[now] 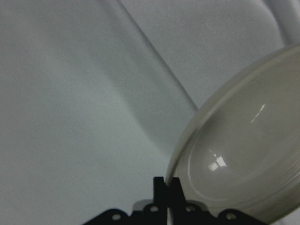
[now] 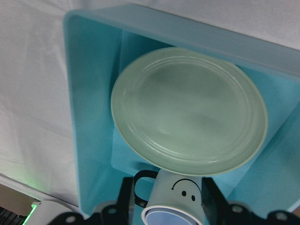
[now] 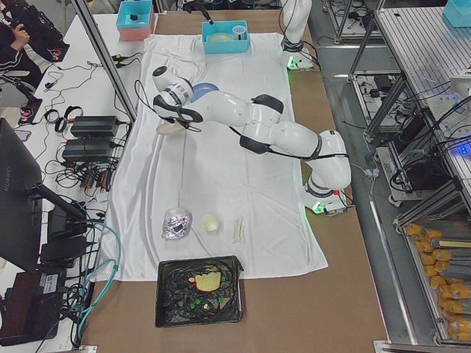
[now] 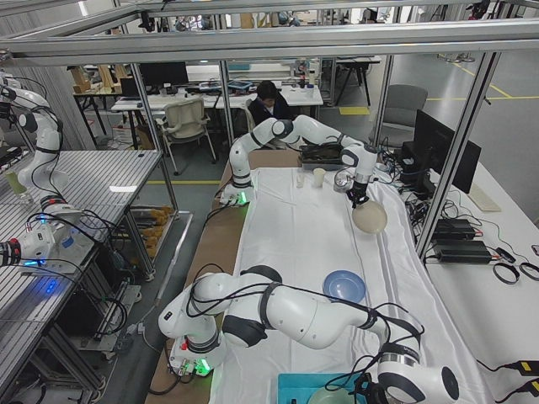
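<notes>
A cream plate (image 1: 248, 136) (image 4: 370, 216) is held by its rim in my left gripper, which is shut on it above the white cloth. In the right wrist view a blue bin (image 2: 91, 108) holds a pale green plate (image 2: 187, 110) and a white smiley mug (image 2: 178, 192) with a black handle. My right gripper is open over the bin, its fingers either side of the mug; whether they touch it I cannot tell. A blue plate (image 4: 343, 284) lies on the cloth between the arms.
Near the left arm lie a foil packet (image 3: 176, 223), a cream cup (image 3: 211, 223) and a pale strip (image 3: 239, 230). A black tray with food scraps (image 3: 168, 290) stands at that end. The cloth's middle is mostly clear; monitor and cables line one side.
</notes>
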